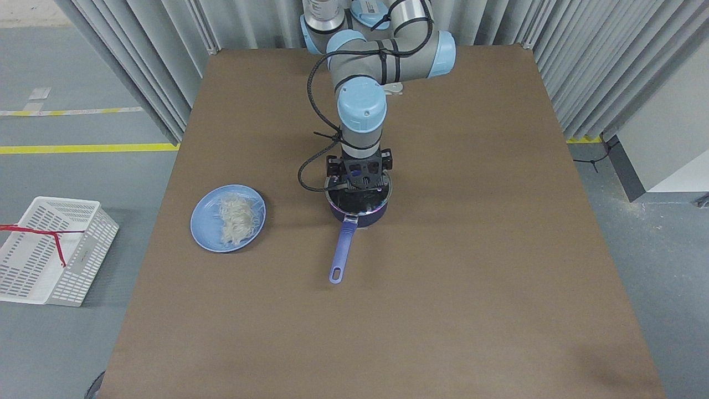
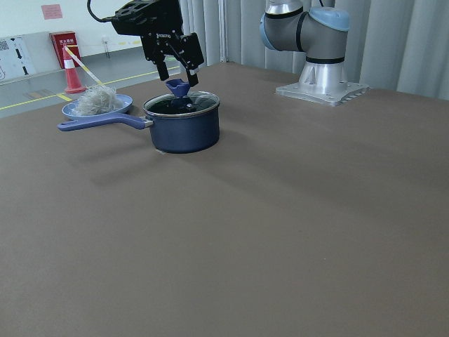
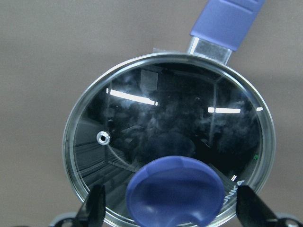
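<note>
A dark blue saucepan [image 2: 184,133] with a glass lid [image 3: 175,109] stands mid-table, its long blue handle [image 1: 342,250] pointing to the front. My gripper [image 2: 176,70] is over the lid, open, with its fingertips on either side of the blue lid knob [image 3: 175,189]. Both fingertips show dark at the bottom of the wrist view. To the left of the pan a blue plate [image 1: 206,223] holds a pile of white noodle-like strands [image 1: 236,219].
The brown table [image 1: 478,266] is clear to the right and in front. A white plastic basket [image 1: 80,272] with red straps stands off the table's left edge.
</note>
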